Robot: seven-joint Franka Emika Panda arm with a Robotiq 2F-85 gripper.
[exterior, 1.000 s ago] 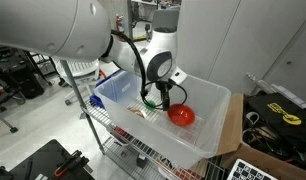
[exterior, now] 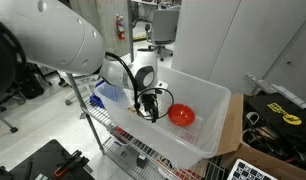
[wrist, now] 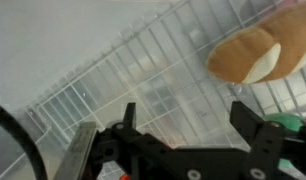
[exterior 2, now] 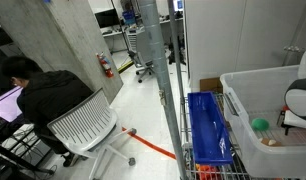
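Observation:
My gripper stands open in the wrist view, nothing between its dark fingers. It points down into a translucent white bin [exterior: 208, 135], whose floor shows a wire grid beneath. Ahead of the right finger lies a brown, bread-like item [wrist: 243, 54] with a pale patch. A green object [wrist: 293, 140] is partly hidden behind that finger. Exterior view 2 shows a green round object [exterior 2: 259, 124] and a tan item [exterior 2: 270, 141] in the bin. In exterior view 1, a red bowl [exterior: 181, 115] sits right of my arm, whose white wrist covers part of the bin.
The bin stands on a wire rack [exterior: 123, 155]. A blue tray [exterior 2: 208, 128] is beside it. A cardboard box [exterior: 233, 128] and a dark pile of gear [exterior: 278, 120] lie on the bin's other side. A person [exterior 2: 48, 100] sits well away.
In exterior view 1 my arm has moved left across the bin, away from the red bowl. The green object seen there earlier is now mostly hidden by the wrist. The bowl has stayed put.

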